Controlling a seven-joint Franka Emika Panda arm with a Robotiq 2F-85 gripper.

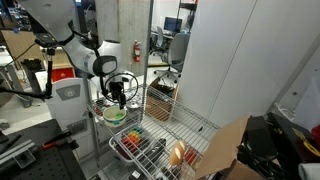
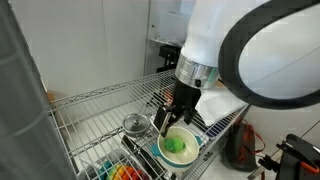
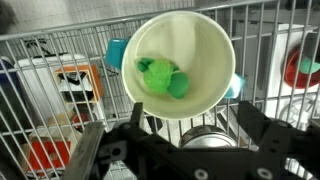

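A pale round bowl [image 3: 178,66] with a green object [image 3: 162,76] in it stands on the wire rack [image 3: 110,25]. Its green content [image 2: 174,145] shows in exterior view 2 too, and the bowl [image 1: 114,114] is near the rack's left end in exterior view 1. My gripper is open, its dark fingers apart at the bottom of the wrist view, with the bowl's near rim just beyond them. In exterior view 1 the gripper [image 1: 121,98] hangs above the bowl. Nothing shows held.
A round metal pot or lid [image 2: 135,124] sits beside the bowl, partly under the gripper in the wrist view. Small colourful items [image 1: 133,137] lie farther along the rack. A brown cardboard piece [image 1: 222,150] stands at the right. Bare wire rack surrounds parts of these things.
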